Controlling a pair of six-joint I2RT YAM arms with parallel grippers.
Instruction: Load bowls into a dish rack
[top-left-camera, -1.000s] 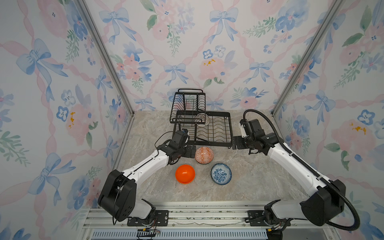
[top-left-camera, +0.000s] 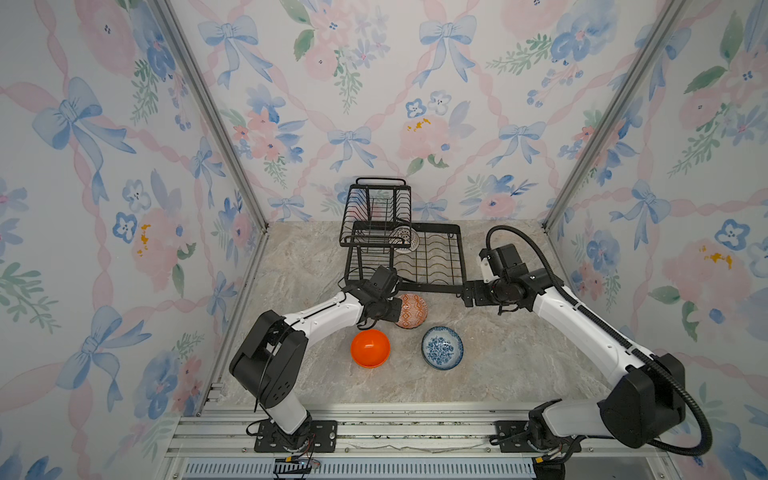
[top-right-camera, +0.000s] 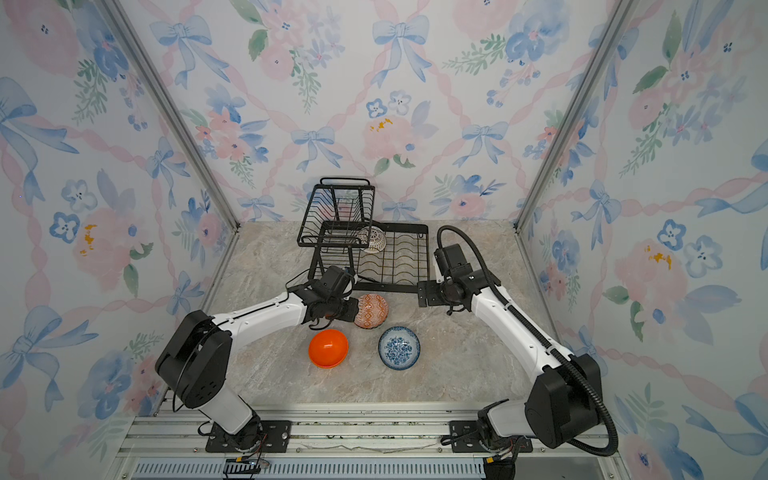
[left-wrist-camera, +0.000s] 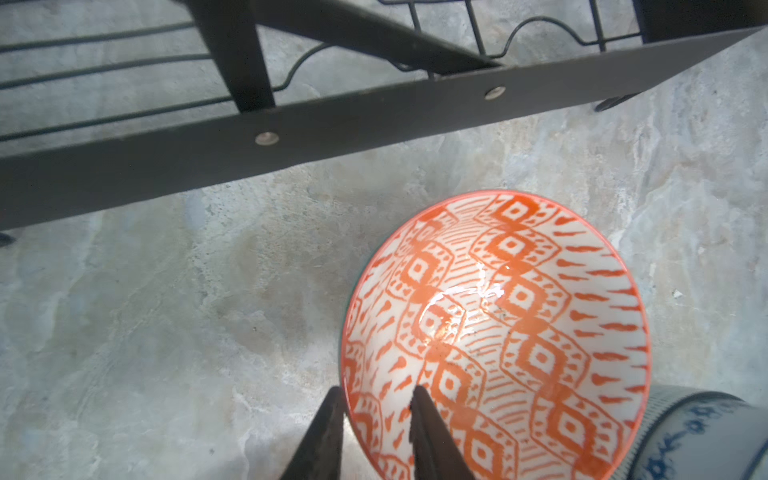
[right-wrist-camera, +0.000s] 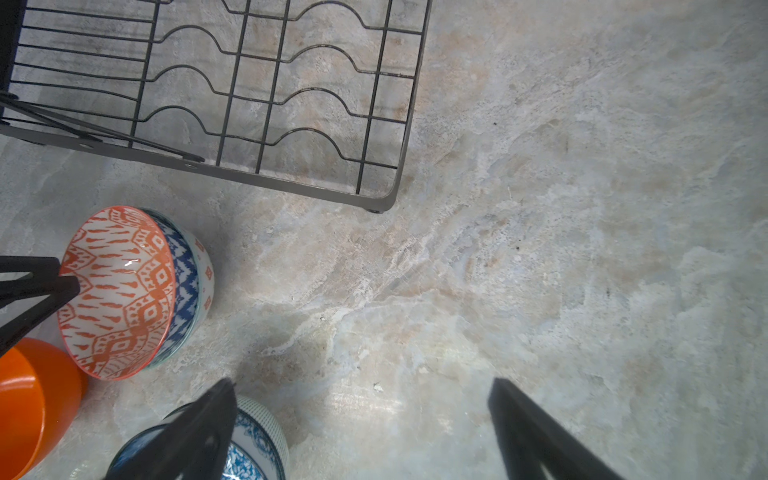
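Note:
An orange-and-white patterned bowl (left-wrist-camera: 512, 320) stands on the counter in front of the black dish rack (top-left-camera: 432, 289). My left gripper is at its left edge, fingers partly open, one finger on each side of the bowl's rim. Contact between fingers and rim cannot be made out. To the right, my right gripper hangs open and empty above the counter near the rack's front right corner. Toward the front edge sit a plain orange bowl (top-left-camera: 370, 349) and a blue-and-white bowl (top-left-camera: 442, 348). Another patterned bowl (top-left-camera: 405, 238) rests in the rack.
The rack's raised upper tier (top-left-camera: 376, 214) overhangs its left half, with a dark support (left-wrist-camera: 228, 56) close to my left gripper. Wavy wire slots on the rack's right half are bare. Counter to the right of the bowls is clear.
My left gripper has moved right, from beside the orange-patterned bowl onto its left rim, with its fingers closer together. The right arm has shifted only slightly.

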